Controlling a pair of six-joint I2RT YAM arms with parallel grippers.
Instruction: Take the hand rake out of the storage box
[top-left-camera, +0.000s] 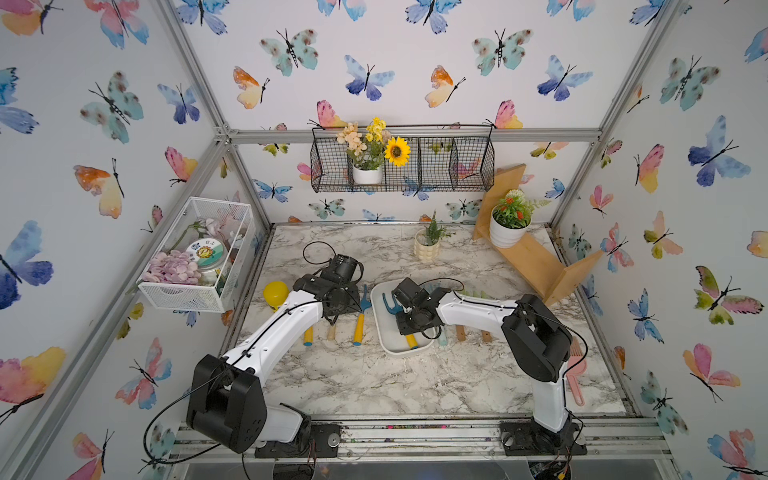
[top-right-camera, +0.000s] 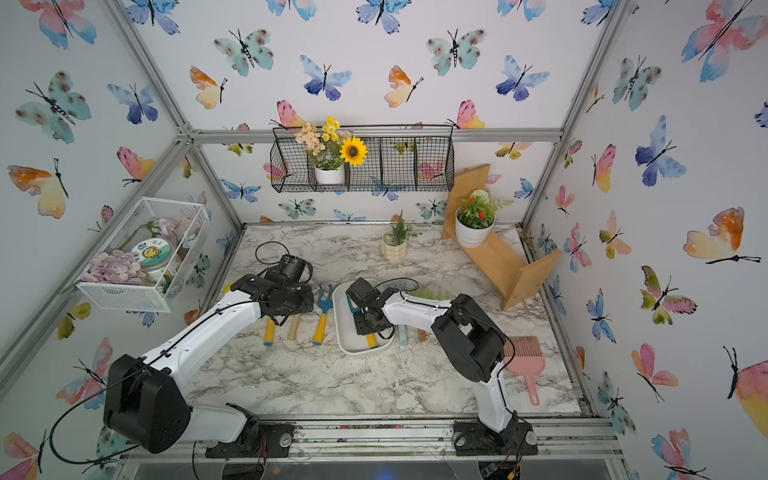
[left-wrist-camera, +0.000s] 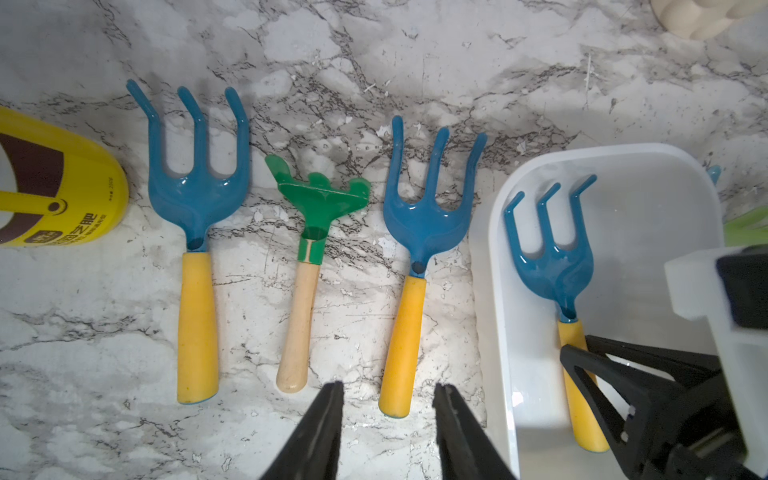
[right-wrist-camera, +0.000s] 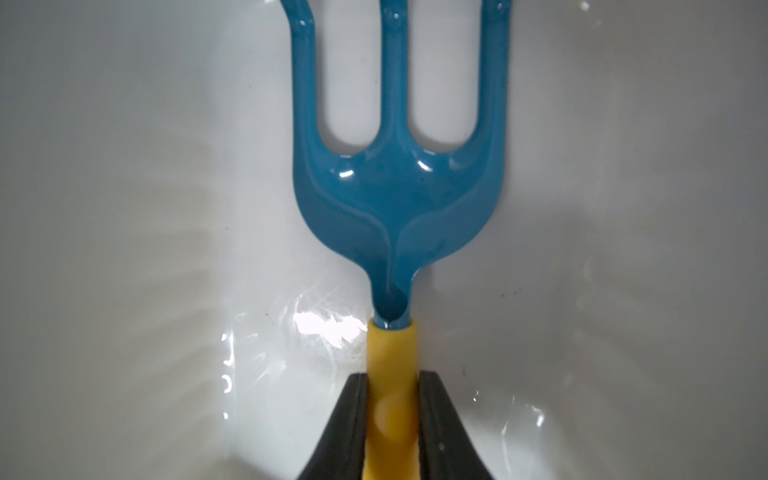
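Note:
A blue hand rake (left-wrist-camera: 548, 272) with yellow handle lies in the white storage box (left-wrist-camera: 497, 336). My right gripper is down in the box, its fingers on either side of the yellow handle (right-wrist-camera: 392, 352), appearing to touch it. My left gripper hovers above the marble table, left of the box, with its fingers apart and nothing between them. Below it lie two more blue rakes (left-wrist-camera: 428, 216) (left-wrist-camera: 200, 192) and a small green rake (left-wrist-camera: 320, 200) with wooden handle.
A yellow fertilizer bucket (left-wrist-camera: 64, 176) stands far left. A succulent pot (top-left-camera: 426, 248) is behind the box; a wooden shelf (top-left-camera: 520, 260) with a plant is back right. A pink hand brush (top-right-camera: 525, 364) lies front right. The front middle table is clear.

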